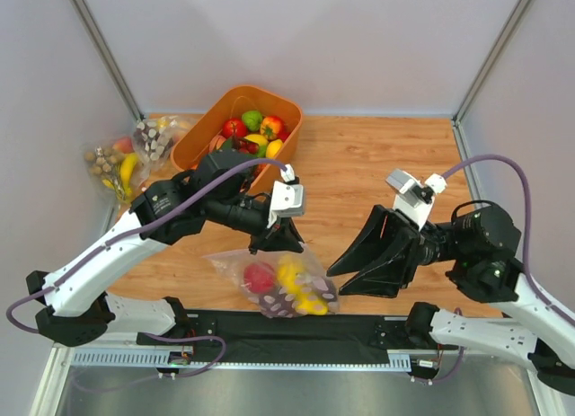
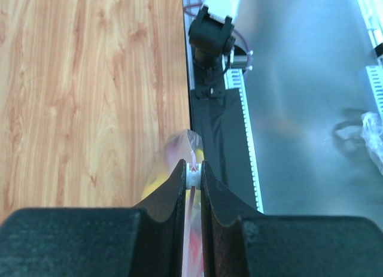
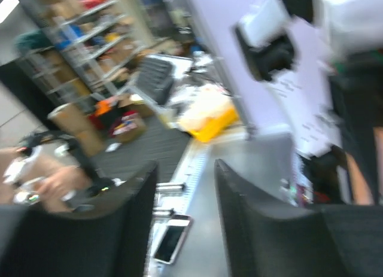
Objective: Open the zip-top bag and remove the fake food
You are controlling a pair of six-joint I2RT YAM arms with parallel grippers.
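A clear zip top bag [image 1: 276, 281] holding red and yellow fake food hangs near the table's front edge. Its top edge is pinched by my left gripper [image 1: 277, 245], which is shut on it. The left wrist view shows the bag's edge [image 2: 192, 145] running between the closed fingertips, with yellow and red behind. To the right of the bag, my right gripper [image 1: 334, 283] is part open, its fingertips close to the bag's right side. Nothing shows between the right fingers in the blurred right wrist view.
An orange container [image 1: 199, 136] full of fake fruit and vegetables stands at the back left. Two more filled clear bags lie left of it, one with a banana [image 1: 128, 170]. The wooden table [image 1: 382, 164] is clear at centre and back right.
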